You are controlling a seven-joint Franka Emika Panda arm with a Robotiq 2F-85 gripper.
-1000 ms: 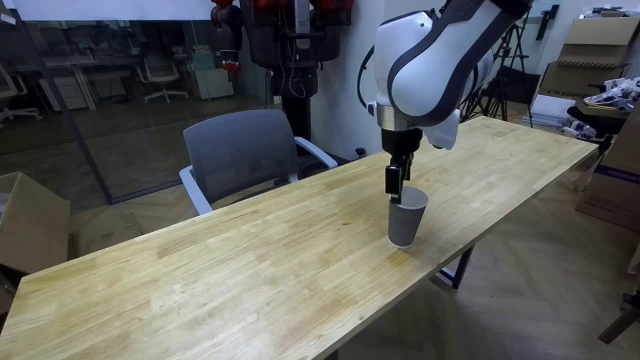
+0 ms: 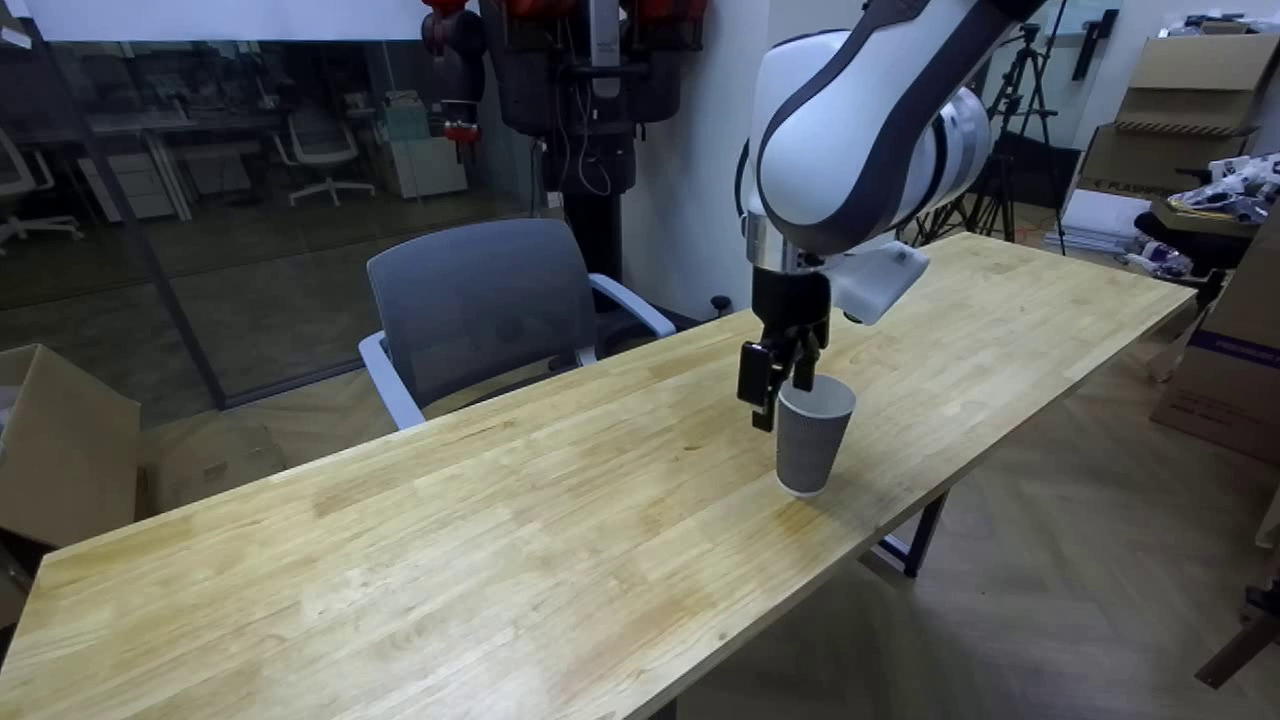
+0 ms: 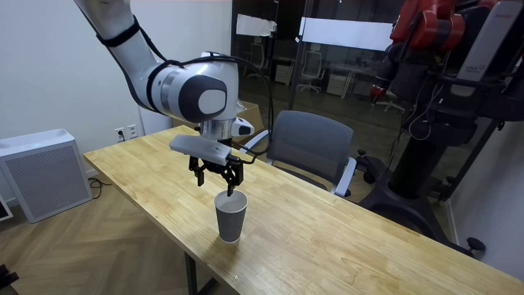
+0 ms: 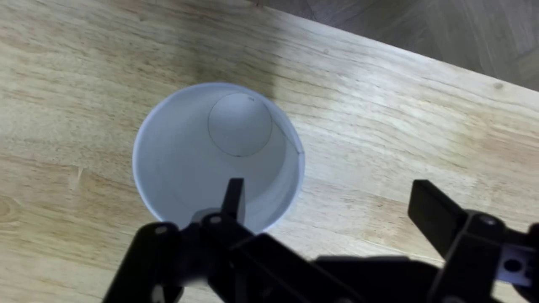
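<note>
A tall grey paper cup [image 2: 811, 446] stands upright on the wooden table [image 2: 504, 516], close to its edge. Its white inside looks empty in the wrist view, where the cup [image 4: 177, 166] sits left of centre. My gripper [image 3: 216, 187] is open above and beside the cup, its fingers wide apart. One finger [image 4: 233, 199] overlaps the cup's near rim in the wrist view; the other finger [image 4: 437, 217] is over bare wood to the right. Whether the first finger touches the rim I cannot tell. Nothing is held.
The tabletop is otherwise bare. A grey office chair [image 2: 486, 306] stands against the far long side, with a red and black robot [image 3: 432, 78] behind it. The table's edge [image 4: 404, 50] runs close past the cup.
My gripper has turned and shifted slightly left and downward in exterior view 1. The cup stands where it was.
</note>
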